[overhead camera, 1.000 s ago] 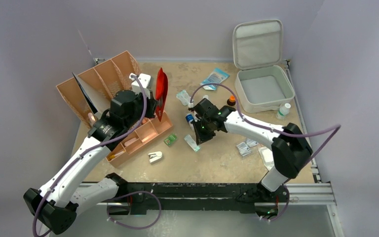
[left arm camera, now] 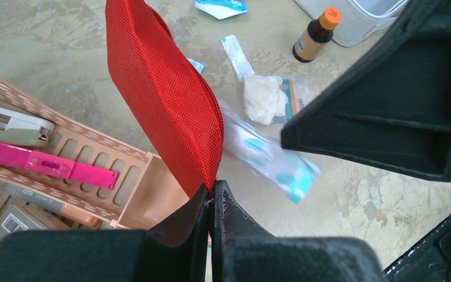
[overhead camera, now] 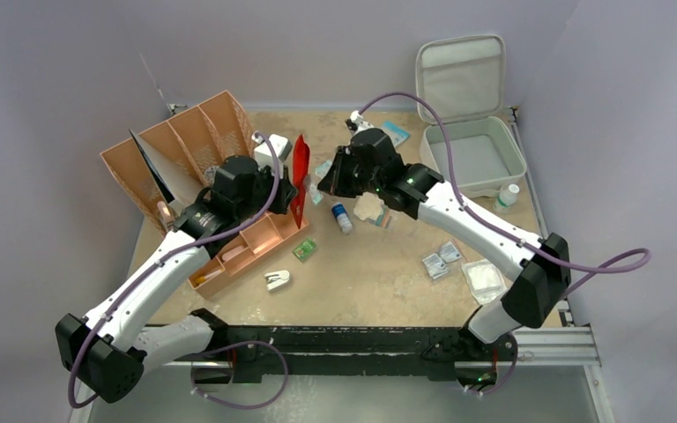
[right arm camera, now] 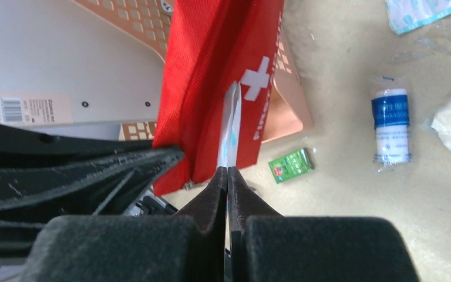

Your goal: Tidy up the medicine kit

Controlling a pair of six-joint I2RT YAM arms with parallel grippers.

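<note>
My left gripper is shut on the edge of a red first-aid pouch (left arm camera: 164, 100), which hangs upright above the organizer's front corner. A white cross on the pouch shows in the right wrist view. My right gripper is shut on a thin white-and-teal packet (right arm camera: 230, 126). That packet stands up from its fingertips, in front of the pouch and overlapping it in view; whether it is inside the pouch I cannot tell. The peach organizer (overhead camera: 295, 236) stands on the left. The open white case (overhead camera: 518, 169) is empty at the back right.
On the table lie a blue-and-white roll (right arm camera: 392, 126), a green box (right arm camera: 291, 165), a white stapler-like item (overhead camera: 278, 280), small packets (overhead camera: 436, 265) and a white pad (overhead camera: 485, 280). A brown bottle (left arm camera: 317, 35) stands near the case. The front middle is clear.
My right gripper has risen and moved left with the packet, up to the pouch. The left gripper has shifted slightly right and forward, still gripping the pouch.
</note>
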